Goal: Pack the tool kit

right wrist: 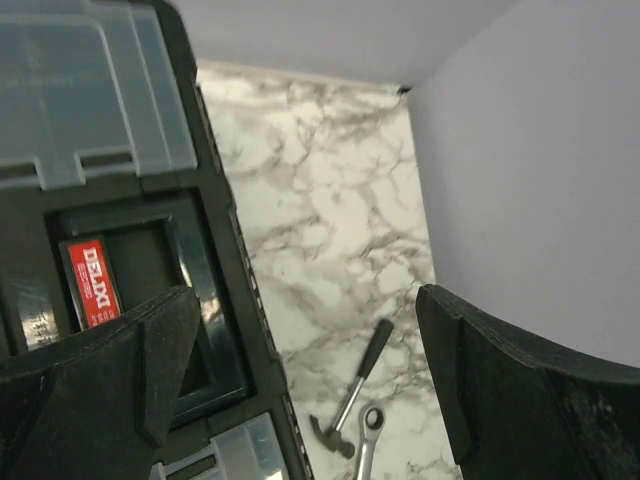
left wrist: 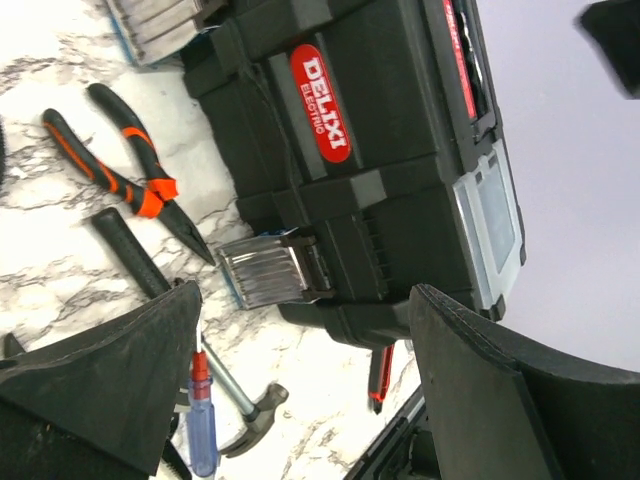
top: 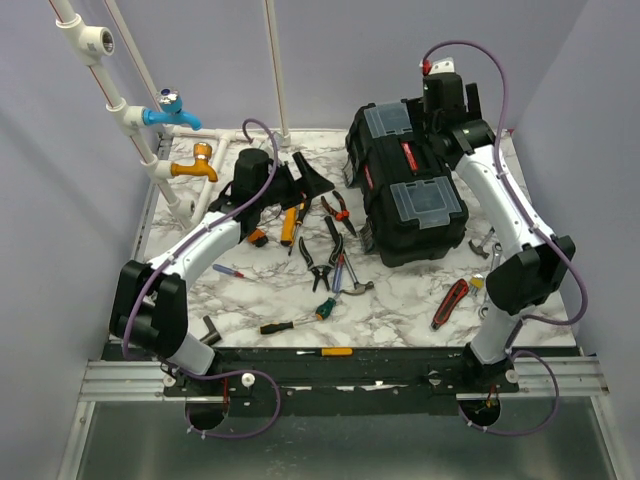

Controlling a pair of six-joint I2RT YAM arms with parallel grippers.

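The black toolbox stands shut on the marble table at the back right, clear organisers in its lid. Its red DELIXI label and a front latch face my left gripper, which is part open, nothing between its fingers. In the top view that gripper points at the box from the left, over the tools. My right gripper hangs open and empty above the box's right edge. Left of the box lie orange-handled pliers, black pliers and a hammer.
Right of the box lie a small hammer, a wrench and a red utility knife. Several screwdrivers, one with a green handle, are spread at the front. White pipes with a blue tap rise at the left.
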